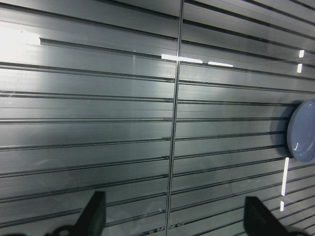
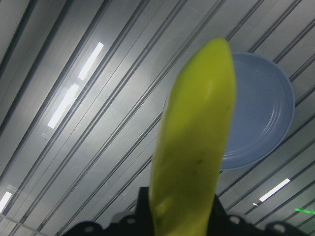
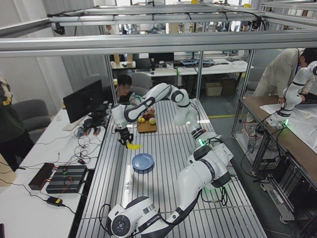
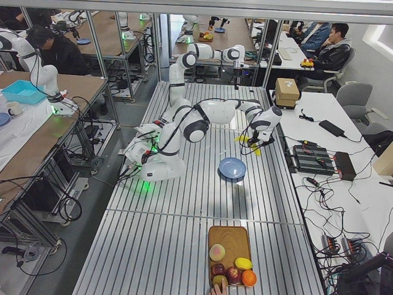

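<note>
A yellow banana [image 2: 194, 137] is held in my right gripper, which is shut on it above the slatted table, near a blue plate [image 2: 258, 108]. The camera left view shows the banana [image 3: 133, 146] just behind the blue plate [image 3: 142, 161]. My left gripper hangs over bare slats with nothing seen between its dark, blurred fingers, which stand wide apart; the plate [image 1: 302, 130] is at the right edge of that wrist view.
A wooden tray [image 4: 228, 236] of fruit stands at the table's end, with a person's hand [image 4: 218, 290] at it. White desks with cables and electronics border the table. Much of the slatted surface around the plate is clear.
</note>
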